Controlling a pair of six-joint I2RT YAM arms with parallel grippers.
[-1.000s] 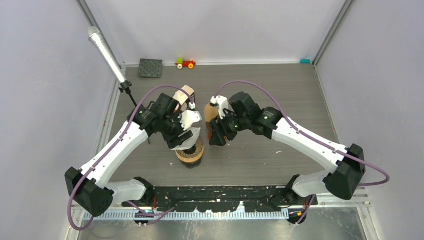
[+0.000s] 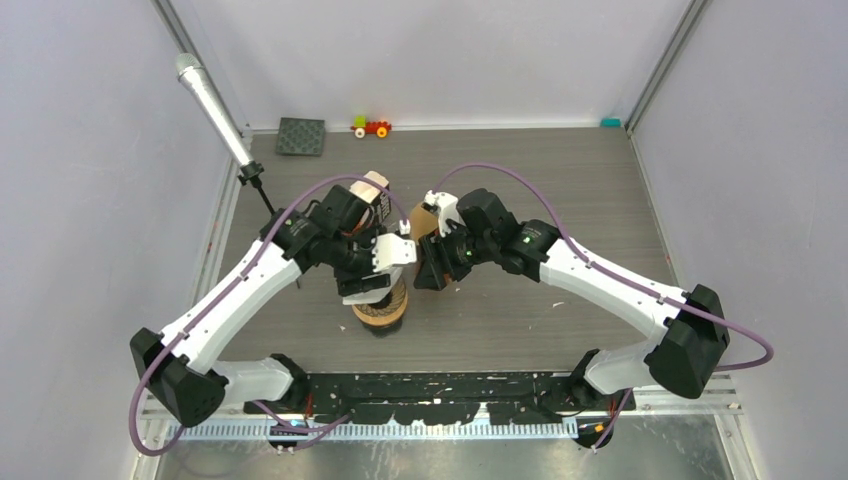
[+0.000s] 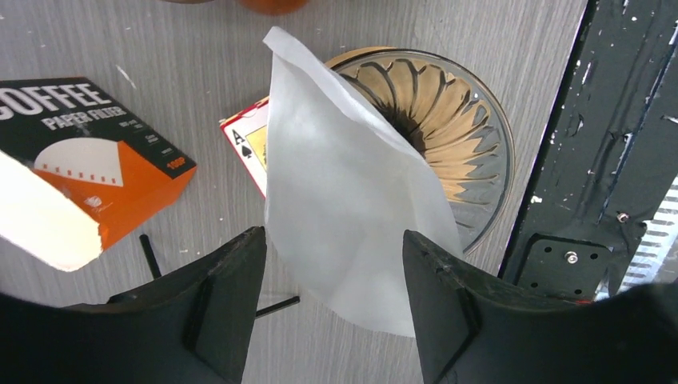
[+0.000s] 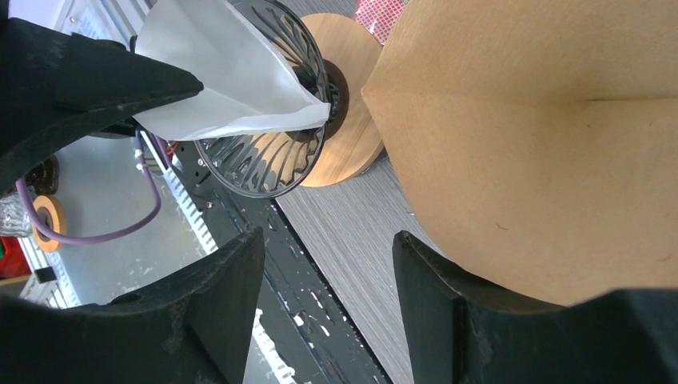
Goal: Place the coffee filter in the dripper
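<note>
The white paper filter (image 3: 352, 200) lies slanting across the clear ribbed dripper (image 3: 472, 120), covering part of its mouth. In the right wrist view the filter (image 4: 216, 72) lies across the rim of the dripper (image 4: 260, 172), not down inside it. My left gripper is part open, its two fingers apart over the paper; whether both touch it is unclear. One left finger (image 4: 152, 84) overlaps the filter in the right wrist view. To the right of the dripper, my right gripper is open with nothing between its fingers.
A black and orange paper filter box (image 3: 96, 152) stands behind the dripper, with a playing-card box (image 3: 246, 144) closer by. A large brown paper-like piece (image 4: 544, 176) is close beside my right gripper. The right half of the table (image 2: 590, 220) is otherwise clear.
My left gripper has turned and shifted slightly to the right and toward the front, and the paper's outline has changed with it. The right gripper has moved only a little, to the left.
</note>
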